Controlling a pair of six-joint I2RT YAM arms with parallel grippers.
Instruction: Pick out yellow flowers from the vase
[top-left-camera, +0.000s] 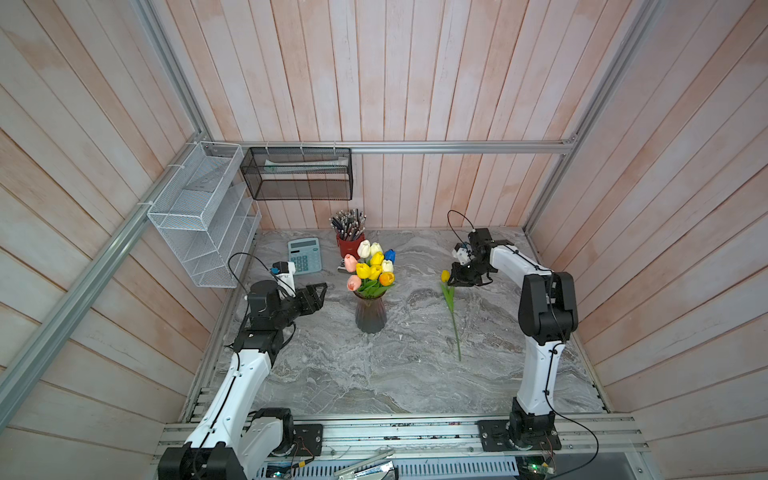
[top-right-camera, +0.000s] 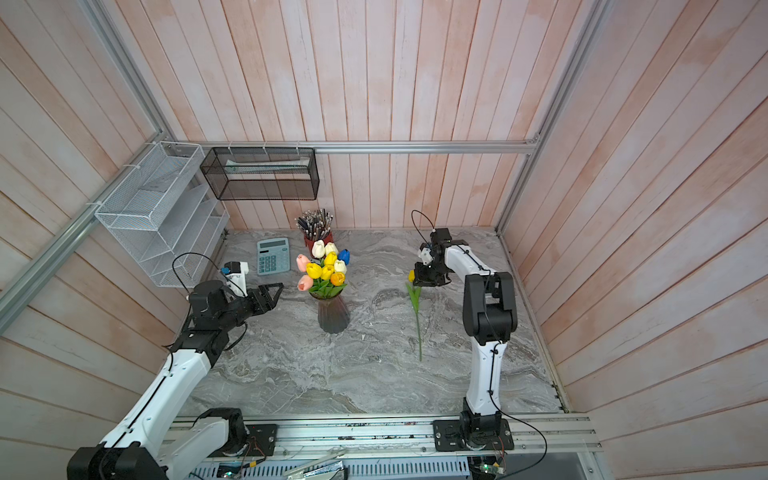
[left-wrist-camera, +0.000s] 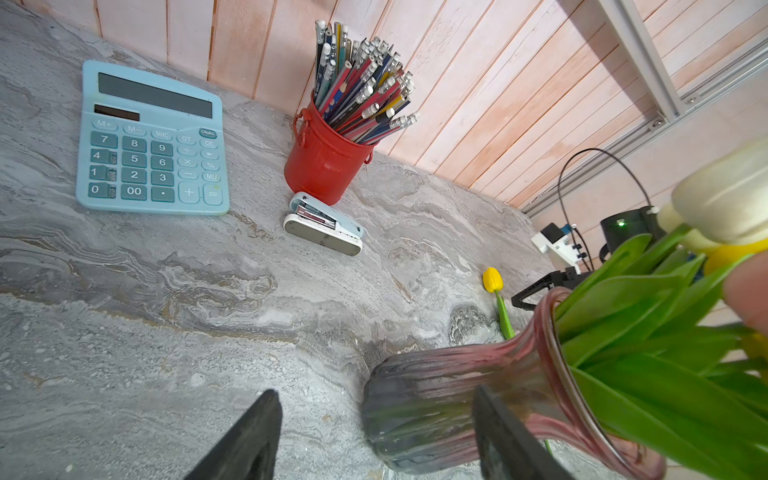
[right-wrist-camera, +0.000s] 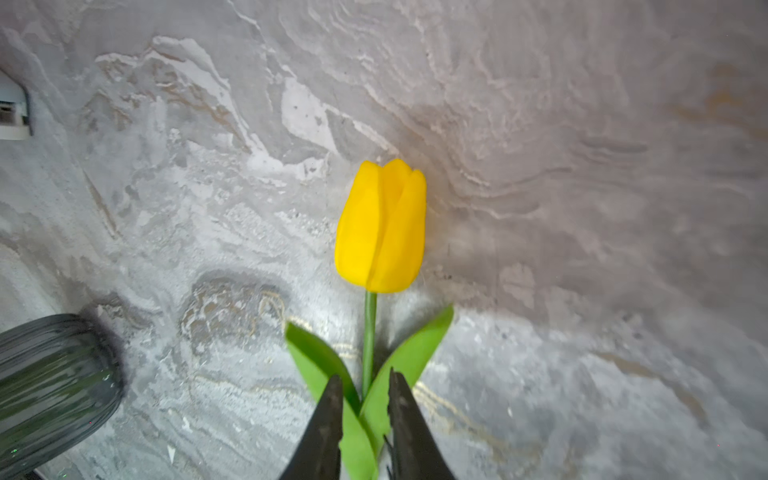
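Observation:
A single yellow tulip (right-wrist-camera: 380, 224) with green leaves and a long stem lies on the marble table, right of the glass vase (top-left-camera: 370, 316). My right gripper is just over its leaves, fingers part open, not visibly holding it; in the top left view it hides part of the flower. The vase stands upright with pink, white, blue, orange-yellow and yellow tulips (top-left-camera: 362, 272). My left gripper stands open and empty, left of the vase.
A calculator (left-wrist-camera: 152, 140), a red pencil pot (left-wrist-camera: 320, 172) and a stapler (left-wrist-camera: 322, 232) are behind the vase. Wire shelves (top-left-camera: 192, 192) hang at the left. The table's front and right areas are mostly clear.

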